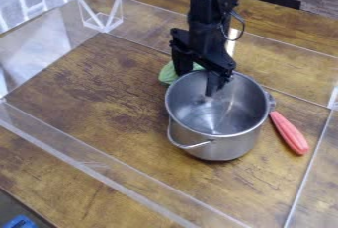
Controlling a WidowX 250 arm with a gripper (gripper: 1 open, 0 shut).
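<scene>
A steel pot [211,135] with a wire handle stands right of centre on the wooden table. The black gripper [199,72] reaches down from the top over the pot's back rim, its fingers at or just inside the opening; whether it is open or shut I cannot tell. A green object [171,72] lies behind the pot, partly hidden by the pot and gripper. A red long-handled item [290,133] lies right of the pot.
A pale upright object [232,38] stands behind the arm. Clear plastic edging borders the table. The left half of the wooden surface [93,104] is free, and a blue item [19,222] shows at the lower left corner.
</scene>
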